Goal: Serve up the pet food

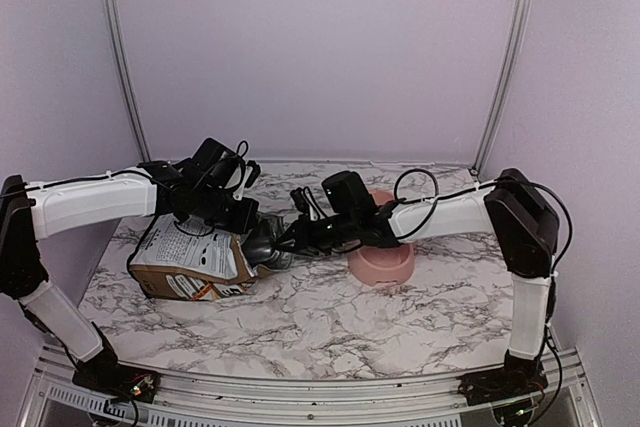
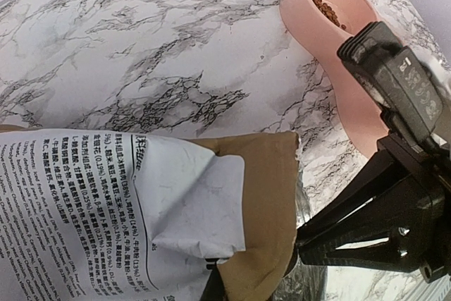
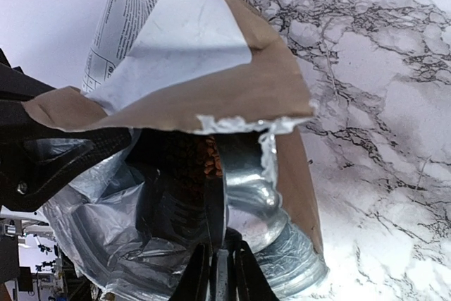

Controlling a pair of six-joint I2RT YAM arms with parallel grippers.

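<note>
The pet food bag (image 1: 190,262) lies on its side at the left, its mouth facing right. My left gripper (image 1: 243,222) is shut on the upper rim of that mouth; in the right wrist view the brown rim (image 3: 67,107) passes between its fingers. My right gripper is shut on the handle of a shiny scoop (image 3: 254,199) at the bag's mouth. Brown kibble (image 3: 204,156) shows behind the scoop's edge; whether it lies in the scoop or the bag, I cannot tell. A pink bowl (image 2: 345,68) stands right of the bag, some kibble (image 2: 328,13) in its far compartment.
My right arm (image 1: 440,215) crosses above the bowl and hides its middle in the top view. Crumpled clear plastic (image 3: 113,227) hangs around the bag's opening. The marble table (image 1: 330,322) is free in front.
</note>
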